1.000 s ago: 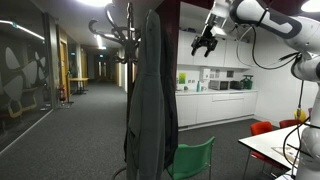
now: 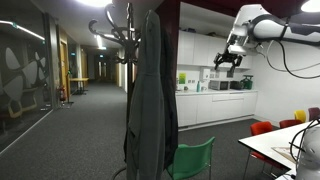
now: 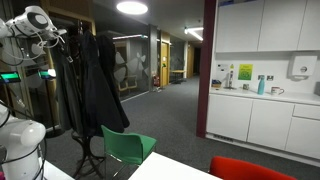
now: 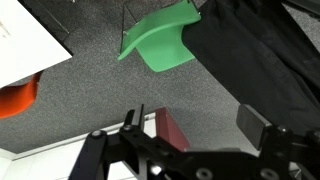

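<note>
High in the air, my gripper [image 2: 229, 66] hangs from the arm in front of the white kitchen cabinets. From above, the wrist view shows the gripper open, its fingers wide apart and only floor and furniture far below between them. Dark coats [image 2: 151, 100] hang on a black coat stand [image 2: 128, 45], left of the gripper in exterior view 1. The coats [image 3: 97, 85] also appear at the left of exterior view 2, close to the raised arm. Part of a dark coat [image 4: 265, 55] fills the wrist view's upper right.
A green chair [image 3: 130, 147] stands by the coats. Near it are a white table [image 3: 170, 168] and a red chair [image 3: 245, 168]. White cabinets [image 3: 250, 120] with a counter line the back wall; the corridor floor [image 2: 80, 120] is open.
The arm has swung the gripper rightward and downward in exterior view 1, away from the coat stand. Coats, chairs and table have stayed where they were.
</note>
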